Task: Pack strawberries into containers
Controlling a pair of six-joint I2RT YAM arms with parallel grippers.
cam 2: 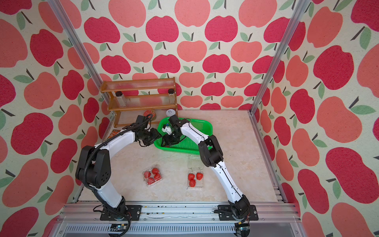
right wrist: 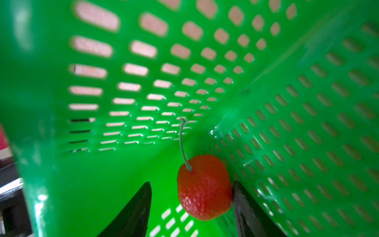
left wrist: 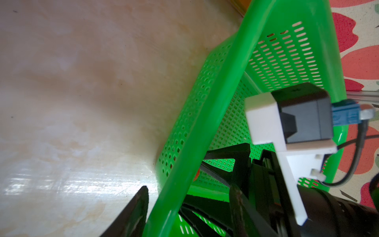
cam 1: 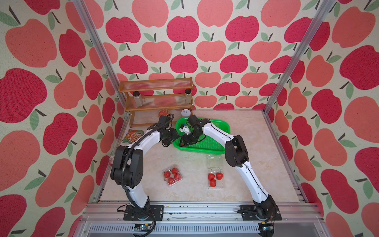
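Observation:
In the right wrist view a single red strawberry [right wrist: 204, 187] with a green stem lies in a corner of the green basket [cam 1: 201, 149]. My right gripper is inside the basket and open, its fingers on either side of that strawberry; the right finger [right wrist: 242, 205] overlaps the fruit's edge, with a gap at the left. My left gripper stands open at the basket's left rim, which shows between its fingers; contact cannot be told. One clear container [cam 1: 219, 184] holds three strawberries, its lid [cam 1: 214, 161] folded back. Several strawberries fill another clear container [cam 1: 181, 181].
A wooden shelf [cam 1: 158, 107] with two jars stands behind the basket at the left. A picture-printed item [cam 1: 132, 136] lies beside the left arm. Table space [cam 1: 256, 134] to the right of the basket is clear. Both grippers are close together.

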